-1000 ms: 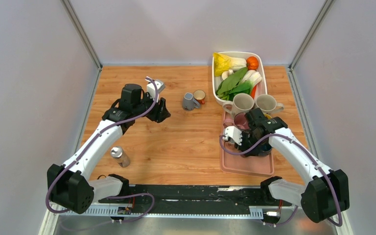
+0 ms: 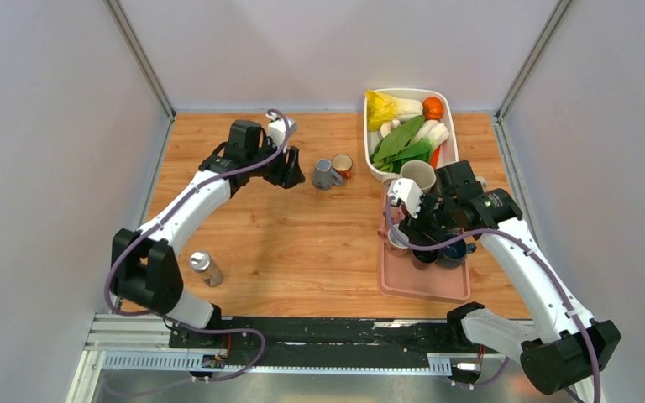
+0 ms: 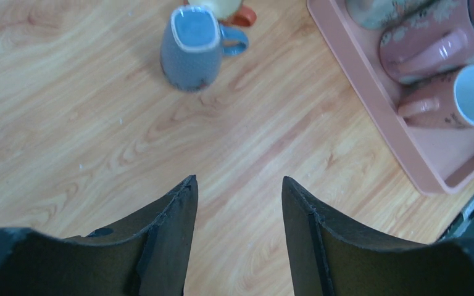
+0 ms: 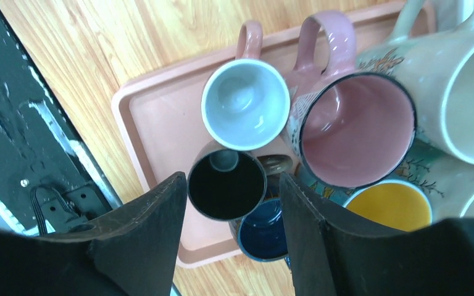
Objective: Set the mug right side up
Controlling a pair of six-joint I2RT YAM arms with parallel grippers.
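Note:
A blue-grey mug [image 2: 326, 174] stands on the wooden table, its narrower end facing up and its handle to the right. In the left wrist view the same mug [image 3: 191, 52] shows a shallow, recessed top face. My left gripper [image 2: 299, 174] is just left of it in the top view, open and apart from it, with bare wood between its fingers. Over the pink tray [image 2: 424, 287], my right gripper is open above the mugs; a dark mug [image 4: 227, 185] shows between its fingertips and does not appear gripped.
Touching distance behind the blue-grey mug is a small orange-brown cup [image 2: 343, 165]. Several mugs crowd the tray, including a pink mug [image 4: 358, 129]. A vegetable bin [image 2: 368, 151] stands behind. A shaker [image 2: 207, 269] is at front left; the table's middle is clear.
My left gripper has moved right and a little back, closer to the blue-grey mug. The right arm has shifted right and back over the tray. The blue-grey mug has not moved.

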